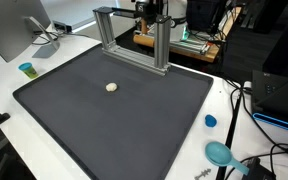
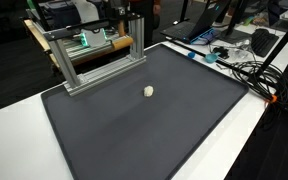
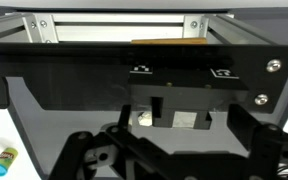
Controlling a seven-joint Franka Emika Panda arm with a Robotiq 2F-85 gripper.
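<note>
In the wrist view my gripper is open, its two dark fingers well apart. Between and just beyond them sits a black block (image 3: 180,98) with small printed markers, mounted on a long black bar (image 3: 84,62). Contact between fingers and block cannot be made out. Behind the bar runs a metal frame (image 3: 224,30) with an orange-brown piece (image 3: 171,41) inside. Both exterior views have the gripper at the top edge by the frame, too dark and cropped to read. A small pale round object (image 1: 111,87) rests on the grey mat (image 1: 94,125).
A green-and-blue can (image 1: 28,70) stands left of the mat. A blue round piece (image 1: 210,121) and a turquoise ladle-like item (image 1: 224,156) lie on the right. Cables (image 2: 246,72) tangle beyond the mat's far side. Most of the mat is clear.
</note>
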